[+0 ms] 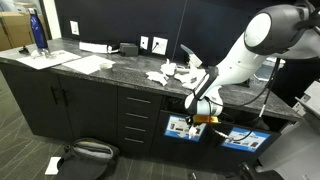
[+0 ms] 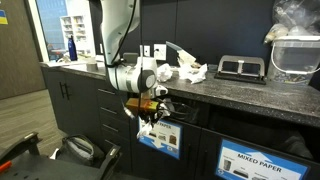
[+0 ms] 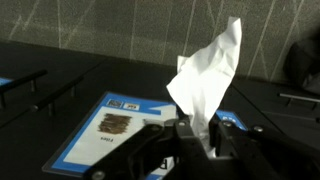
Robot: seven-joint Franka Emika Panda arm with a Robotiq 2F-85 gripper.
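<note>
A crumpled piece of white paper [image 3: 210, 75] sticks out beyond my gripper in the wrist view, and the fingers are shut on its near end. Exterior view 2 shows the gripper [image 2: 147, 117] low in front of the dark cabinet, with the white paper [image 2: 146, 131] hanging beneath it. In exterior view 1 the paper [image 1: 193, 132] is small against a blue-and-white label [image 1: 177, 127]. My fingertips are partly hidden by the paper and the gripper's dark body.
Several white crumpled papers [image 2: 192, 73] lie on the dark countertop [image 2: 230, 97]. A "MIXED PAPER" label [image 2: 262, 163] marks the cabinet front at right. A hole punch [image 2: 244, 67] and a clear bin [image 2: 292, 62] stand on the counter. A black bag [image 1: 87, 158] rests on the floor.
</note>
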